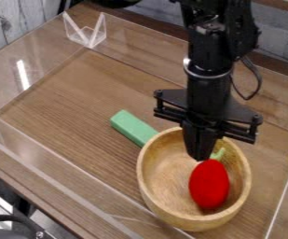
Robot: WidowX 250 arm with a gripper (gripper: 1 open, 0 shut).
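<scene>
The black gripper (pixel 203 127) hangs over the back of a round wooden bowl (pixel 161 189); its fingertips are hard to make out, and no held object shows. In the bowl lie a red oval object (pixel 209 184) and, behind it, a small green item (pixel 218 153), partly hidden by the gripper. A light green block (pixel 131 126) lies outside the bowl at its back left.
The wooden table (pixel 65 131) is otherwise clear on the left. A clear plastic object (pixel 88 30) stands near the back-left edge. A dark round part shows at the bottom-left corner.
</scene>
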